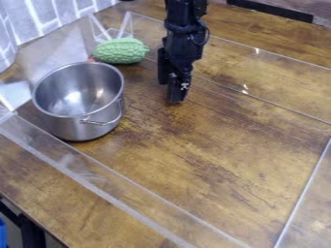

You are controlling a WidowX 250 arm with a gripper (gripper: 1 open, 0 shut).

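My black gripper (173, 81) hangs at the top middle of the camera view, its fingertips low over the wooden table (220, 170), to the right of a steel pot (77, 102) and a green bumpy vegetable (119, 50). Whether the fingers are open or shut is hard to tell in this small dark shape. The pot stands upright at the left with its inside visible and empty.
Clear sheeting lies along the left edge, behind the pot and vegetable. The middle and right of the table are bare, crossed by clear strips. A dark edge runs along the back right.
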